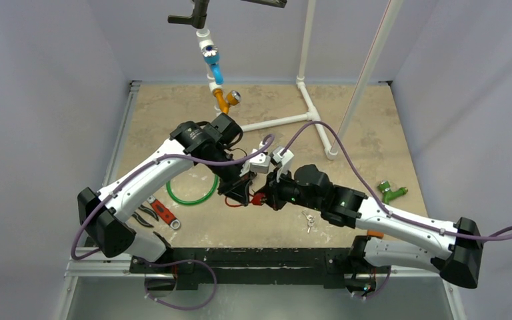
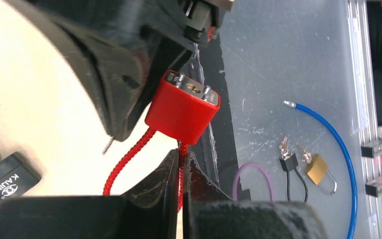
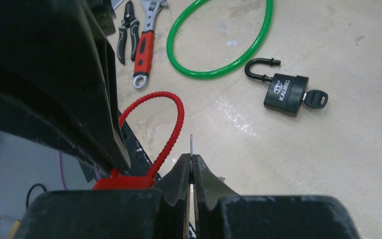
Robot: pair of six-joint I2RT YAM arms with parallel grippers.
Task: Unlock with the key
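Observation:
A red padlock (image 2: 181, 117) with a red cord shackle (image 2: 127, 162) stands just beyond the tips of my left gripper. That gripper is shut on one leg of the cord. In the left wrist view, the lock's keyhole face (image 2: 193, 88) is turned away from the left fingers. My right gripper is shut on a thin metal key (image 3: 191, 143), which juts from its tips; the rest is hidden. From above, the red lock (image 1: 258, 199) appears between the two grippers. The key (image 2: 108, 145) points away from the keyhole and is outside it.
A black padlock (image 3: 286, 94) with its shackle open and a key in it lies on the board. Nearby are a green hose ring (image 3: 204, 74), a wrench (image 3: 143, 55) and pliers (image 3: 128, 32). Loose keys (image 1: 309, 221) lie right of the grippers.

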